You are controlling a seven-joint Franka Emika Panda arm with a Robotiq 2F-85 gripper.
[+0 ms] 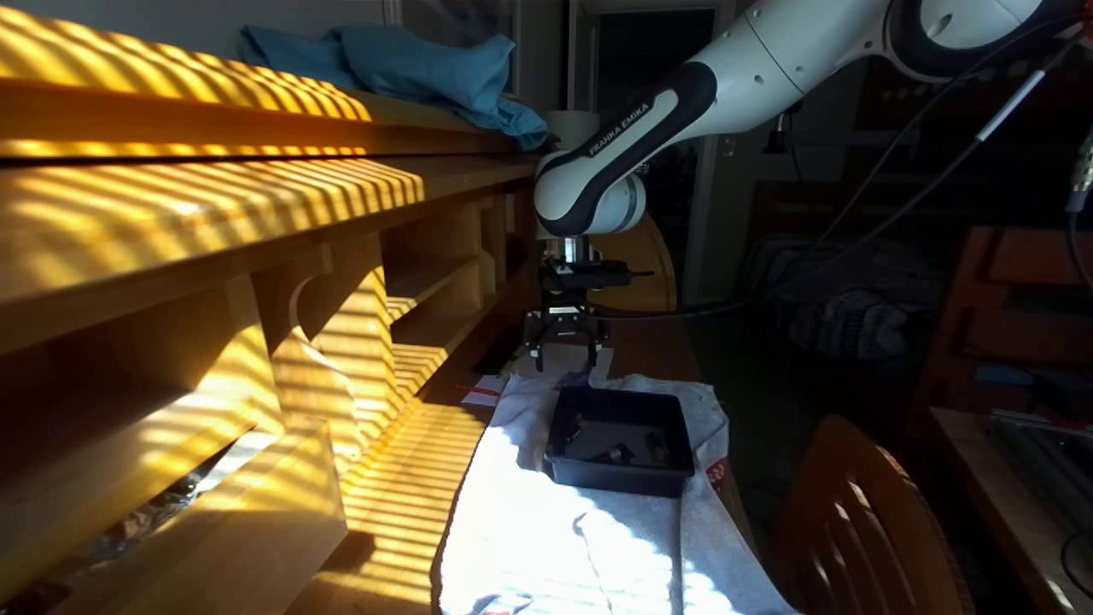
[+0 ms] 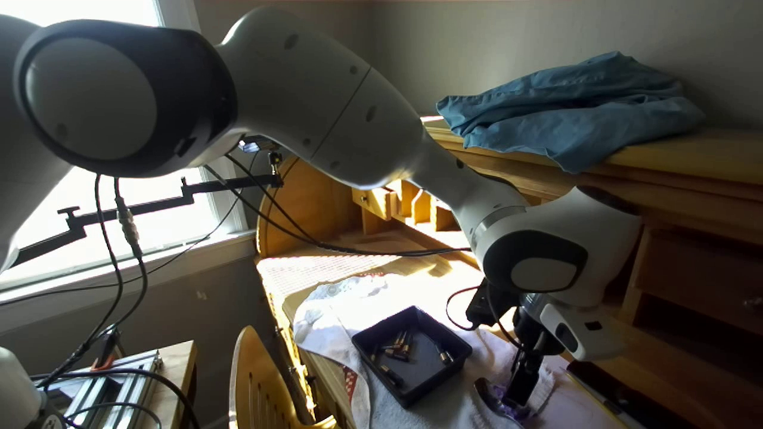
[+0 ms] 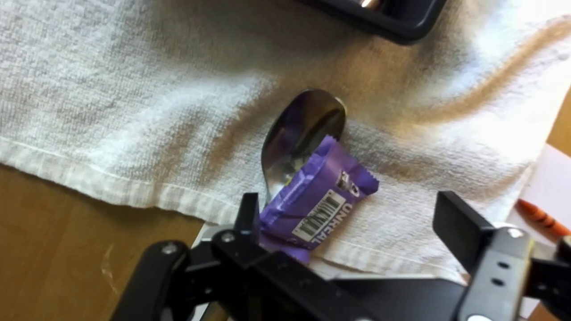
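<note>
My gripper is open, its two black fingers wide apart with nothing held between them. Below it in the wrist view, a purple candy wrapper (image 3: 326, 206) with a barcode lies across a metal spoon (image 3: 305, 125). The wrapper sits nearer the left finger, which hides part of its edge; the spoon's bowl shows beyond it. In the second exterior view, the purple wrapper (image 2: 511, 410) is partly hidden by the gripper. From the first exterior view, the gripper (image 1: 565, 360) hangs just behind the dark tray (image 1: 620, 478).
Several small dark and brass-coloured pieces lie in the tray (image 2: 372, 361) on a white towel (image 3: 134, 107). An orange crayon (image 3: 541, 218) rests on paper at the right of the wrist view. Wooden shelves (image 1: 430, 282) line one side, and a chair (image 1: 871, 523) stands opposite.
</note>
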